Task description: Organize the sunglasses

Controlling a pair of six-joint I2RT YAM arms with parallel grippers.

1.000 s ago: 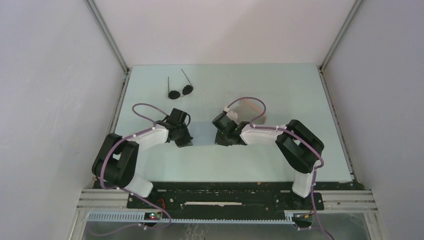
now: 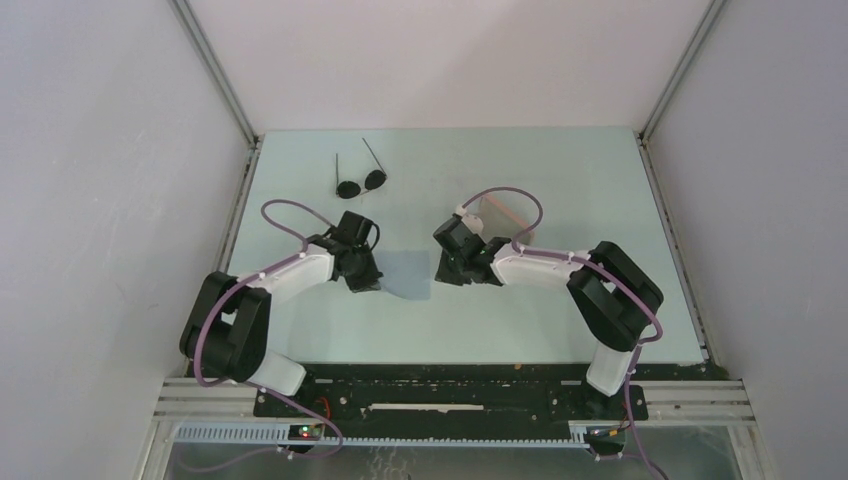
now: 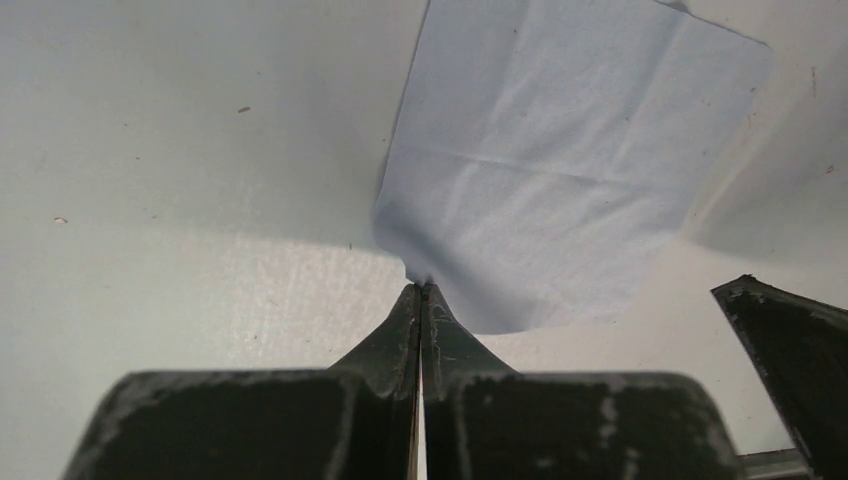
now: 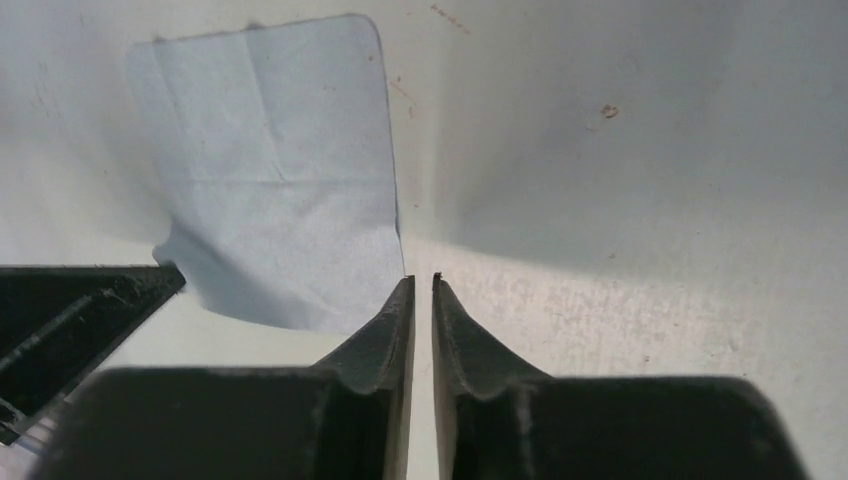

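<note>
Black round-lensed sunglasses (image 2: 362, 186) lie at the back left of the table with both temples unfolded, pointing away. Between my two grippers is a pale blue-grey cloth (image 2: 408, 272). My left gripper is shut on the cloth's near left corner, and that edge looks lifted. At the cloth's near right corner, my right gripper stands slightly open. Its narrow gap is empty, and the cloth edge runs close beside its left fingertip. In the top view, the cloth's left edge is partly hidden by the left gripper.
A greyish case or box (image 2: 517, 228) with an orange-brown edge sits behind my right gripper, partly covered by that arm. Open table (image 2: 575, 180) lies at the back right, and the front strip is clear. Each wrist view shows the tip of the other gripper.
My right gripper has moved slightly right. The left gripper keeps the cloth and has shifted slightly. The sunglasses have not moved.
</note>
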